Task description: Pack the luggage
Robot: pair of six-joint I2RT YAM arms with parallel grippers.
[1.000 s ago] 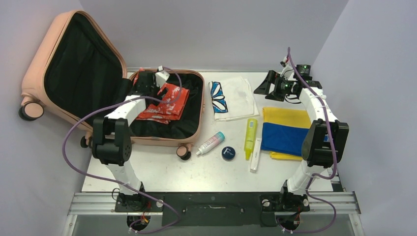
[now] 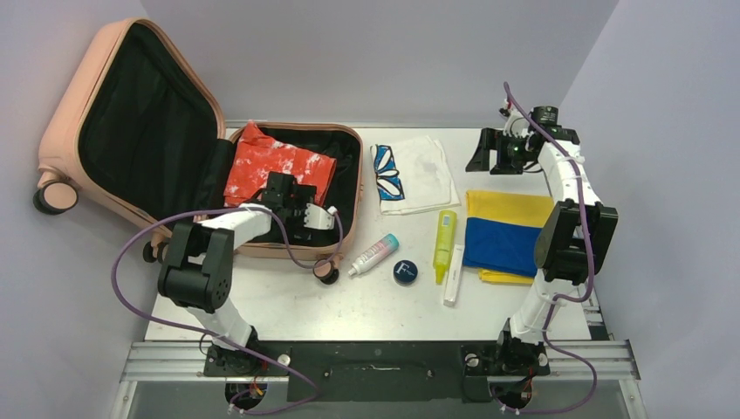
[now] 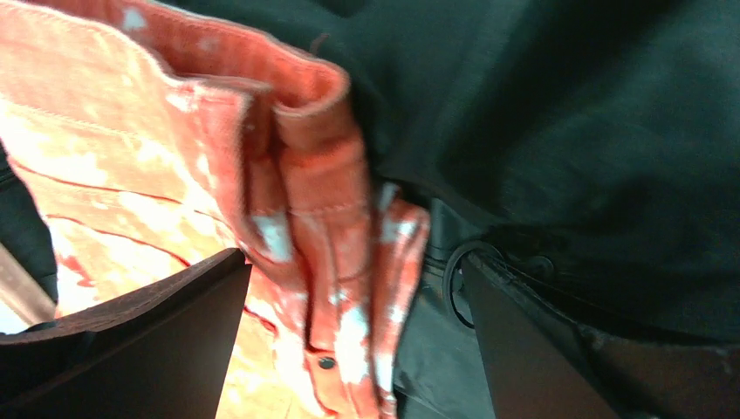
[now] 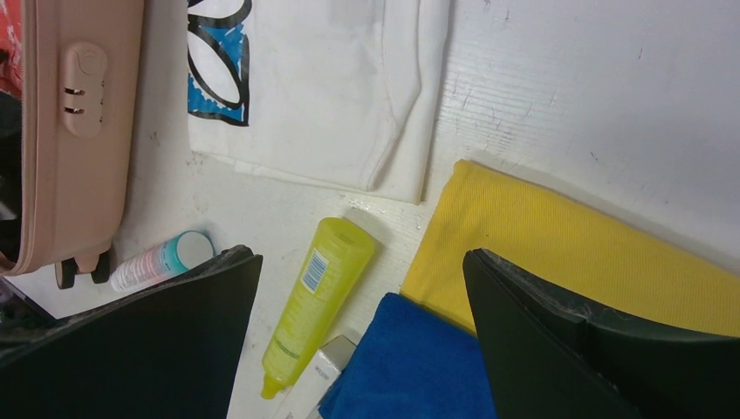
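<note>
An open pink suitcase (image 2: pixel 297 251) lies at the left, its lid tilted back. In it is a red tie-dyed garment (image 2: pixel 288 161), partly hidden by my left gripper, which is open low over the bunched edge of the cloth. My right gripper hangs open above the table. Below it are a folded white cloth (image 4: pixel 323 96), a yellow cloth (image 4: pixel 567 244), a blue cloth (image 4: pixel 428 367), a yellow-green tube (image 4: pixel 316 297), a white box (image 2: pixel 454 276) and a spray-like bottle (image 4: pixel 148 269). A dark round tin (image 2: pixel 405 271) sits near the bottle.
The table (image 2: pixel 384 319) has clear room along its front edge and at its upper right. Grey walls bound the back and sides. Purple cables loop over both arms, one across the suitcase.
My left gripper has moved from the back of the suitcase toward its front right; the red garment now lies farther back. The right arm has shifted slightly.
</note>
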